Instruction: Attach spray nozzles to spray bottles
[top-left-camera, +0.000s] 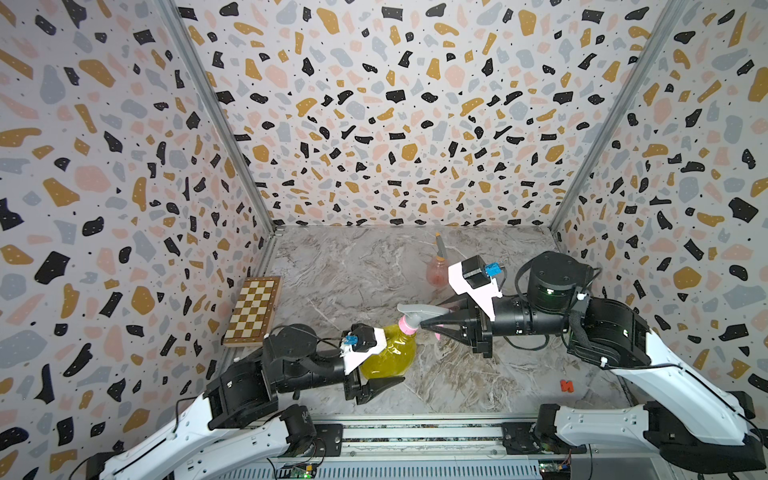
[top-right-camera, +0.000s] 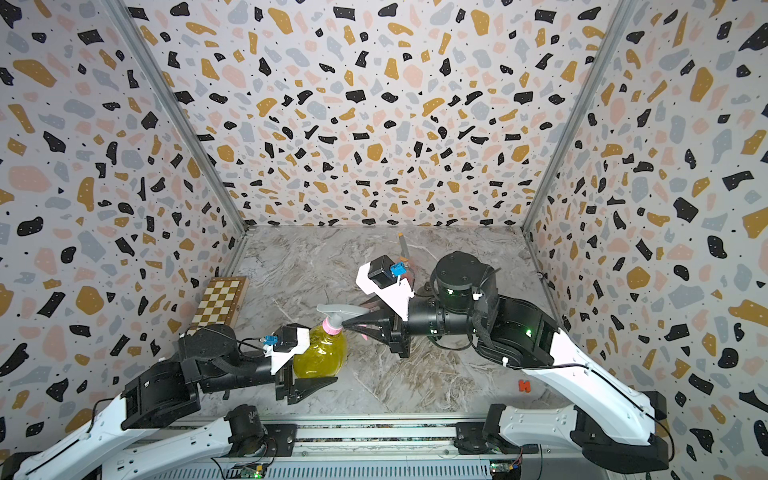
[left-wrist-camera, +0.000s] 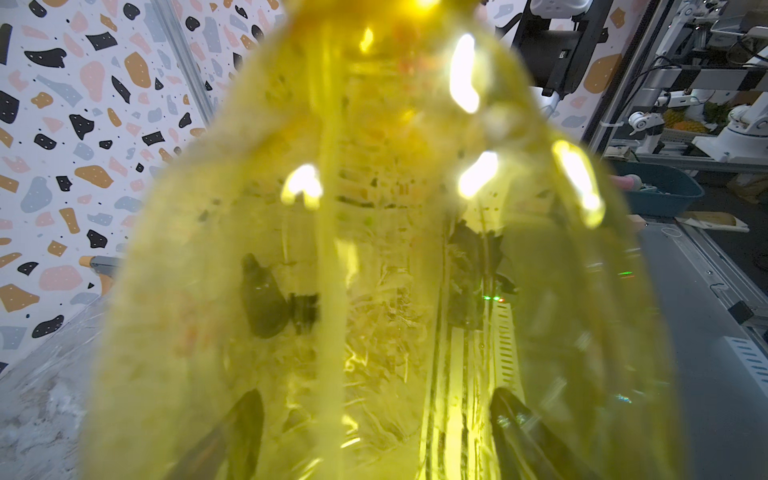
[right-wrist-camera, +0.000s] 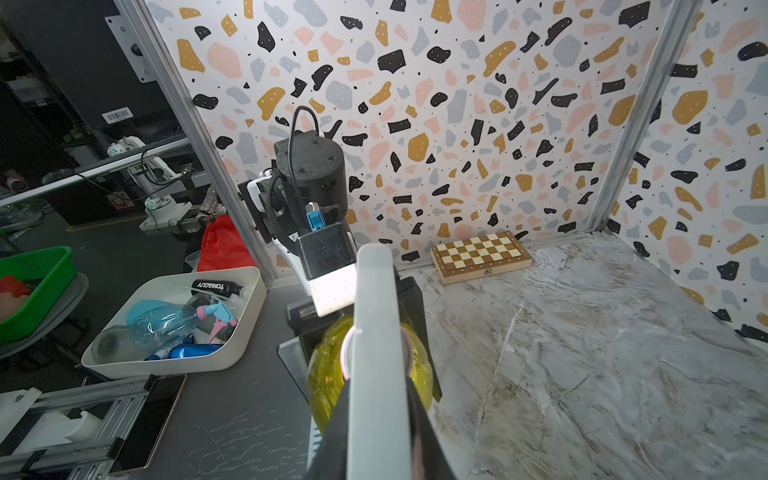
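Note:
The yellow translucent spray bottle stands between the fingers of my left gripper, which is part open around its body. It fills most of the left wrist view, where dark fingers show through the plastic. My right gripper is shut on the grey spray nozzle. At the nozzle's lower end, the pink collar sits over the bottle's neck. How far it is seated or threaded cannot be told. In the right wrist view, the nozzle's grey top covers much of the neck.
Behind the right arm, a pink bottle with a grey and orange nozzle is on the marble table. A chessboard lies at the left edge, a small red object at the right. Outside the workspace is a white bin.

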